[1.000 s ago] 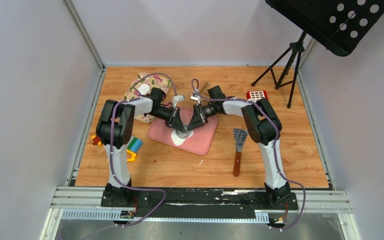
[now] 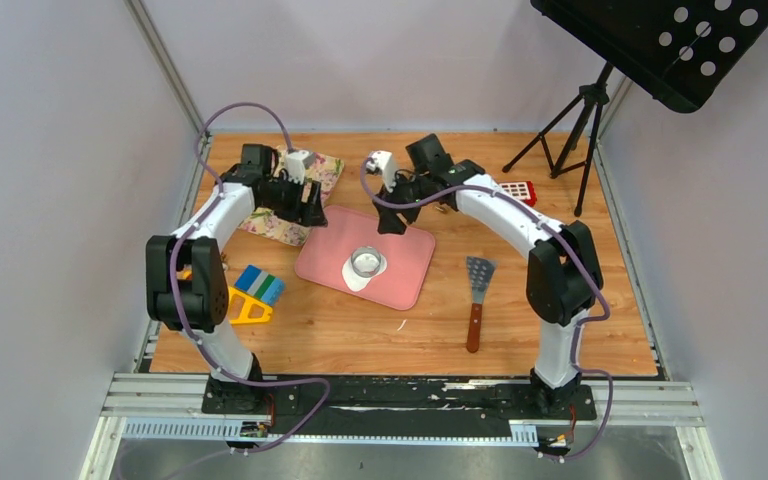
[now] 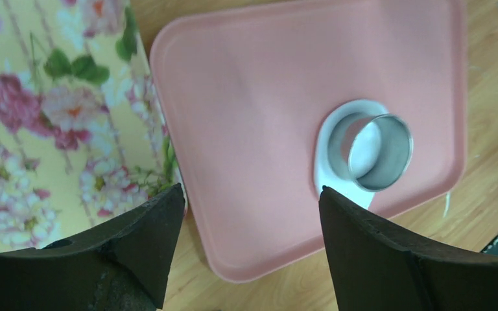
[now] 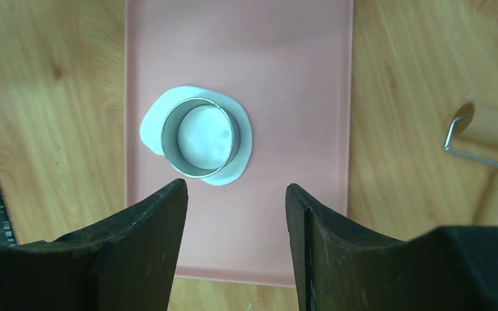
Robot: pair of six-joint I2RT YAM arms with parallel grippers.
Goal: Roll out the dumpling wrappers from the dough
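A metal ring cutter (image 2: 366, 262) stands on the flattened white dough (image 2: 354, 279), on the pink tray (image 2: 325, 250). The right wrist view shows a round disc of dough inside the ring (image 4: 233, 137) and more dough around it. My left gripper (image 2: 312, 212) is raised above the tray's left end beside the floral mat (image 2: 270, 227), open with nothing between its fingers. My right gripper (image 2: 390, 218) hangs open above the tray's right part, apart from the ring.
A spatula (image 2: 476, 320) lies right of the tray. A rolling pin (image 4: 493, 126) is behind the tray. Coloured blocks (image 2: 263, 285) sit at front left. A black stand (image 2: 590, 130) occupies the back right.
Both grippers have moved up and apart from the ring, the left towards the left and the right slightly back. The ring stays on the dough.
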